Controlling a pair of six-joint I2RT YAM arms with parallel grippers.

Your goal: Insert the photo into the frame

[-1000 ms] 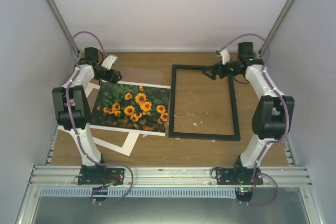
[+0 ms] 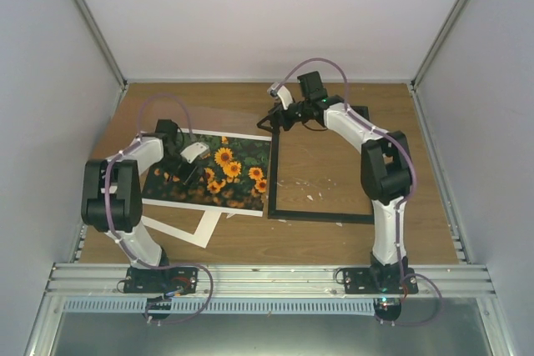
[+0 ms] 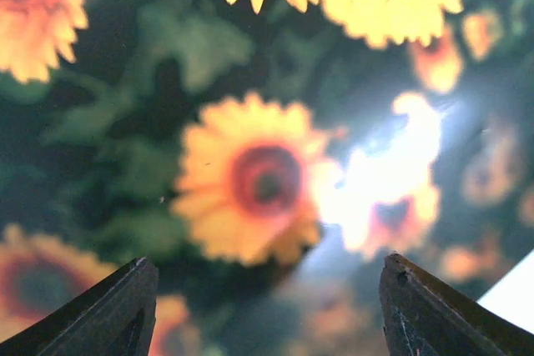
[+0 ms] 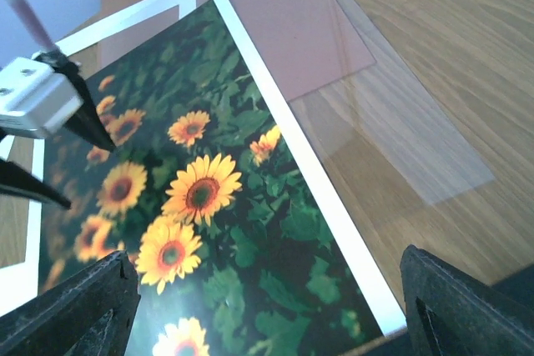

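Observation:
The sunflower photo (image 2: 242, 152), with white strips along its edges, lies flat on the left of the table. To its right is the black frame (image 2: 321, 216), empty, with bare wood inside it. My left gripper (image 2: 194, 174) hovers over the photo; in the left wrist view its fingers (image 3: 113, 310) stand wide apart, sunflowers below and nothing between them. Over the frame's far left corner is my right gripper (image 2: 267, 127), its fingers (image 4: 92, 310) apart and empty. The right wrist view shows the photo's edge and part of the frame (image 4: 517, 293) beside it.
A white mat border (image 2: 188, 235) sticks out under the photo's near side. Behind the photo lie a pinkish sheet (image 4: 292, 35) and a clear sheet (image 4: 409, 131). Small pale scraps (image 2: 310, 198) dot the wood inside the frame. Open table remains in front.
My right gripper has travelled left across the frame to its far left corner. My left gripper has moved from the photo's far left corner toward the viewer and right, over the picture.

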